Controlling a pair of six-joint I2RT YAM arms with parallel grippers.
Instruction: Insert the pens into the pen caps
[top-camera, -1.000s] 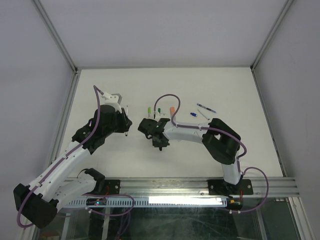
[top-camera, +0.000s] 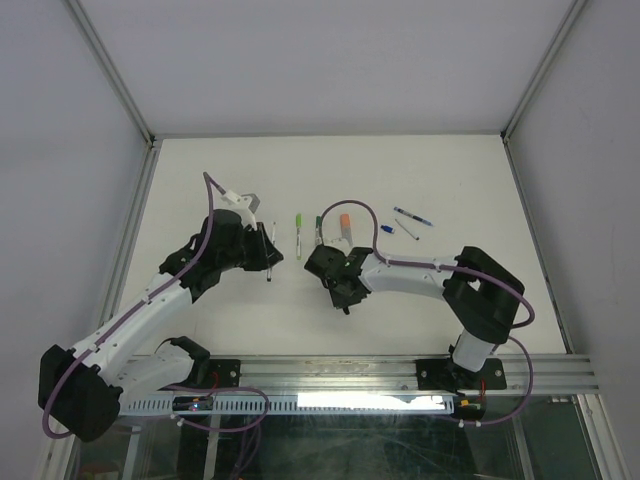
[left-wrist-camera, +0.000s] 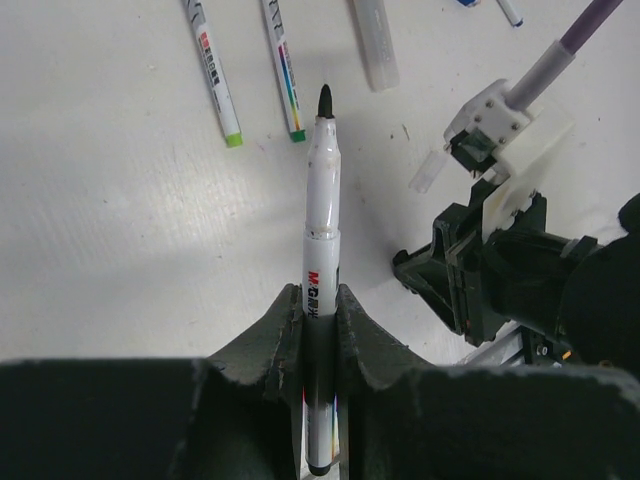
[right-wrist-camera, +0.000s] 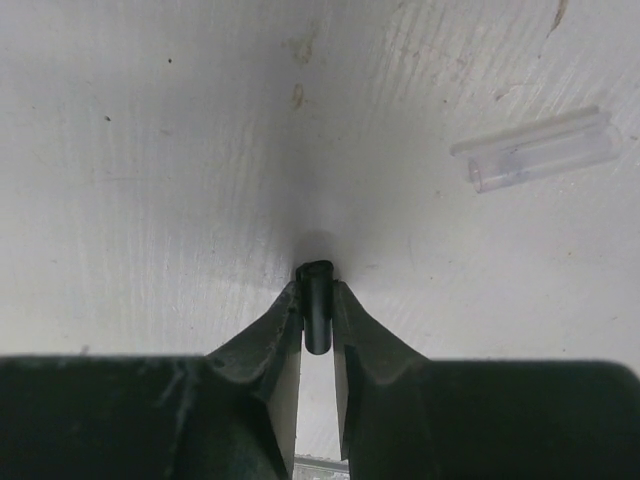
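My left gripper (top-camera: 266, 255) is shut on an uncapped white marker (left-wrist-camera: 322, 200), held with its black tip up, as the left wrist view shows. My right gripper (top-camera: 346, 301) is low over the table, its fingertips on either side of a small black cap (right-wrist-camera: 317, 310), gripping it. A clear plastic piece (right-wrist-camera: 535, 150) lies to the right of the cap in the right wrist view. White pens with green ends (left-wrist-camera: 215, 75) (left-wrist-camera: 283, 70) lie farther back on the table.
An orange-ended clear piece (top-camera: 344, 223) lies at the middle back. A blue cap (top-camera: 387, 229), a blue pen (top-camera: 413, 216) and a thin white pen (top-camera: 407, 229) lie at the back right. The left and far parts of the table are otherwise clear.
My left gripper with the marker has moved to the right and slightly toward the front. My right gripper has moved right and toward the front, the cap at its tips moving likewise.
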